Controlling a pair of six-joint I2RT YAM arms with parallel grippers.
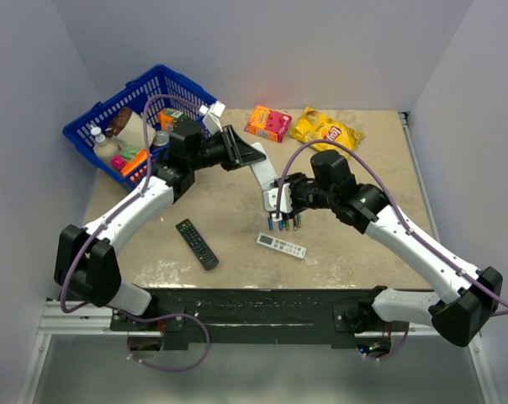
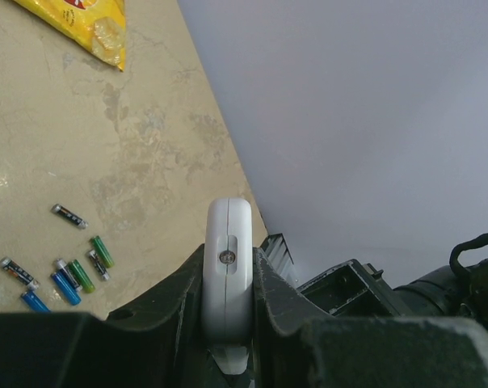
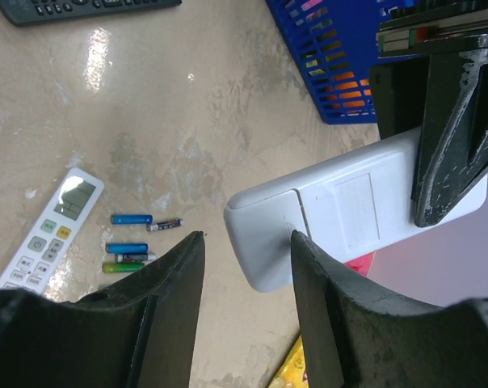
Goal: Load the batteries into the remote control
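Note:
A white remote point(image 1: 263, 170) is held up over the table, with my left gripper shut on it. In the right wrist view the remote's white back point(image 3: 341, 208) shows, with a seam across it near the free end. Around that end is my right gripper, part open. One of its fingertips point(image 3: 302, 252) overlaps the back near the seam; contact is unclear. The other finger point(image 3: 179, 279) stands clear of the remote's end. Several small batteries point(image 2: 66, 287), blue, green and dark, lie loose on the table.
A second white remote point(image 1: 281, 245) and a black remote point(image 1: 197, 244) rest on the table. At the back are a blue basket point(image 1: 92, 119) full of goods, a pink-red box point(image 1: 268, 124) and a yellow chip bag point(image 1: 325, 129). Bare tabletop lies to the right.

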